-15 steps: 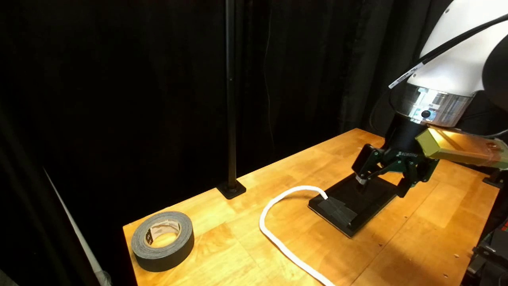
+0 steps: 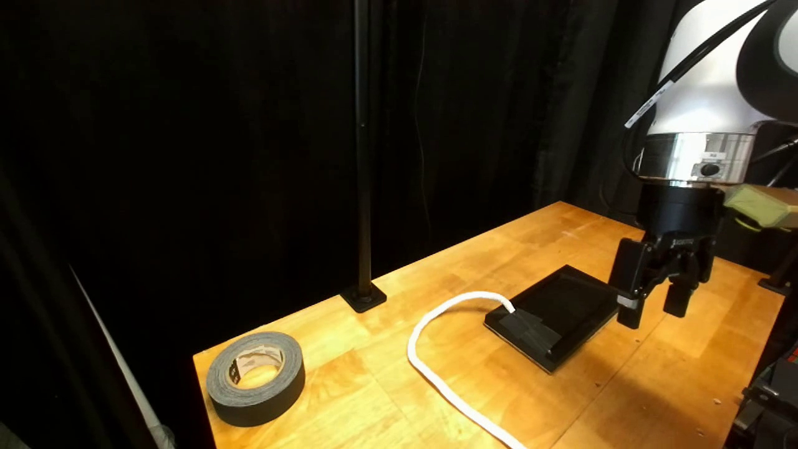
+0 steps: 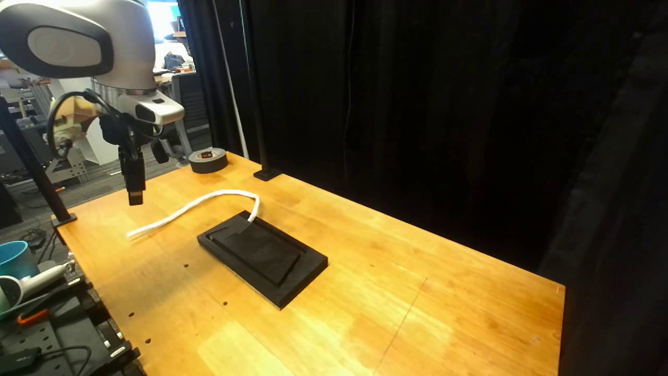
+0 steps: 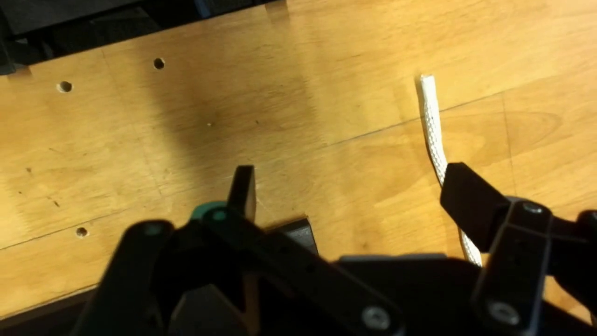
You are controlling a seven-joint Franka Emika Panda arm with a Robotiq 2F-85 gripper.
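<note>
A white rope (image 2: pixel 434 378) lies curved across the wooden table, one end meeting a dark taped patch on a flat black board (image 2: pixel 572 303). In exterior view 2 the rope's free end (image 3: pixel 132 234) points towards the near-left side. My gripper (image 2: pixel 653 310) hangs above the table, fingers spread and nothing between them. The wrist view has the rope (image 4: pixel 433 120) running down behind the right finger (image 4: pixel 468 199). A dark corner of the board (image 4: pixel 302 234) shows there low between the fingers; the arm's parts hide the rest.
A roll of grey tape (image 2: pixel 258 400) sits at the table's left corner. A black post base (image 2: pixel 364 298) stands on the back edge, before a dark curtain. In exterior view 2, the right half of the table (image 3: pixel 432 301) is bare.
In exterior view 1 my gripper has shifted right, away from over the board, and its wrist has turned. The rope, board and tape look unmoved.
</note>
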